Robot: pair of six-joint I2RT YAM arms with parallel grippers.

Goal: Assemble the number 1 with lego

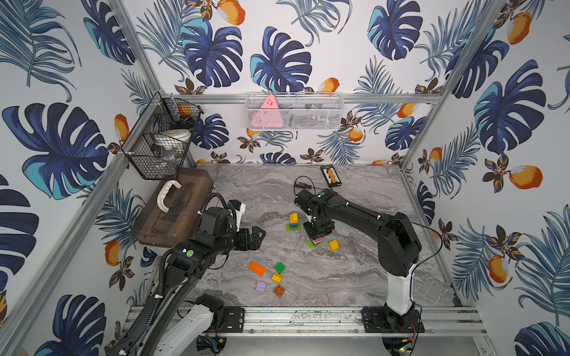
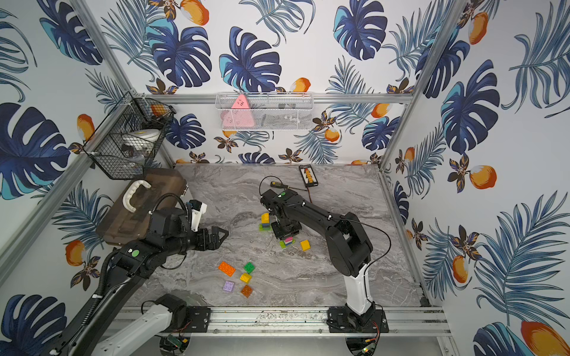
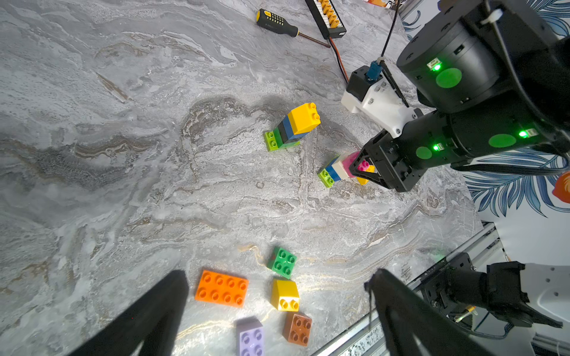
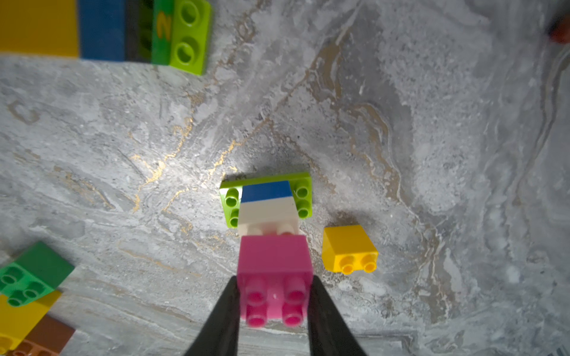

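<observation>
In the right wrist view, a flat lime green base [image 4: 225, 192] carries a blue brick [image 4: 266, 191] and a white brick [image 4: 268, 211] stacked on it. My right gripper is shut on a pink brick [image 4: 274, 254], which lines up over the white one; whether the two are joined is hard to tell. A second tower [image 3: 289, 127], green at its foot and topped by a yellow brick, stands to the left of this stack. My left gripper [image 1: 258, 237] is open and empty, above the table on the left side.
A loose yellow brick [image 4: 349, 249] lies close to the stack. Orange [image 3: 221, 288], green [image 3: 282, 261], yellow [image 3: 286, 294], purple [image 3: 250, 338] and brown bricks [image 3: 297, 328] lie at the front. A screwdriver [image 3: 277, 22] rests at the back.
</observation>
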